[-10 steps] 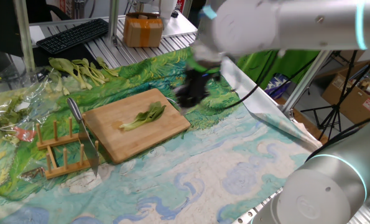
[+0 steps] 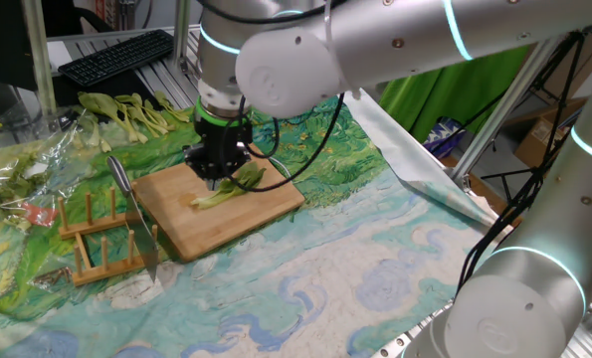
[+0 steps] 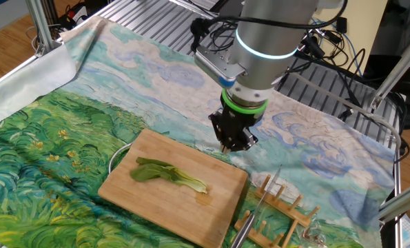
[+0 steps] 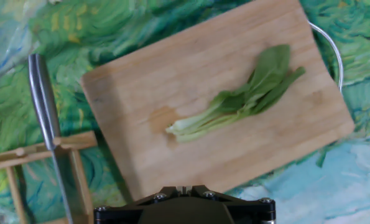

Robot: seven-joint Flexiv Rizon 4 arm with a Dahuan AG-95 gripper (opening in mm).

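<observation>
A leafy green vegetable [image 4: 237,99] with a pale stem lies flat on the wooden cutting board [image 4: 147,74], its stem end toward the knife side. My gripper shows at the bottom of the wrist view, its fingertips together and nothing visible between them. In the second exterior view, the gripper [image 3: 224,148] hangs above the board's edge, apart from the vegetable [image 3: 167,173]. A knife [image 2: 122,179] with a metal handle rests in a wooden peg rack [image 2: 101,268] beside the board.
More leafy greens [image 2: 126,114] lie on the patterned cloth behind the board. Clear plastic wrap [image 2: 17,179] covers other greens at the left, and a keyboard [image 2: 116,57] sits at the back. Much of the blue cloth [image 2: 345,268] in front is bare.
Since about a second ago, my arm has moved left in exterior view 1, from beyond the board's right edge to over the board. The vegetable, board, knife and rack have stayed put.
</observation>
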